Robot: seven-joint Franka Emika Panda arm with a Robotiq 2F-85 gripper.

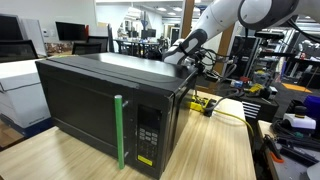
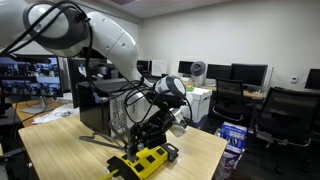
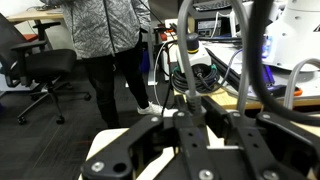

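My gripper is shut in the wrist view, and a pale grey, narrow thing (image 3: pixel 190 60) rises from between its fingertips; what it is cannot be made out. Beyond the far end of the black microwave (image 1: pixel 95 105), the gripper (image 1: pixel 208 74) hangs above the table in the first exterior view. The second exterior view has the gripper (image 2: pixel 150 128) over a yellow and black device (image 2: pixel 152 160) lying on the table, with a pale rounded shape (image 2: pixel 178 130) beside it. Cables and the arm partly hide the fingers there.
A yellow cable (image 1: pixel 232 115) runs along the tabletop. Bare wood (image 2: pixel 60 150) lies left of the yellow device. A green strip (image 1: pixel 119 130) stands on the microwave's front. In the wrist view, a person in dark trousers (image 3: pixel 112 80) stands beyond the table edge.
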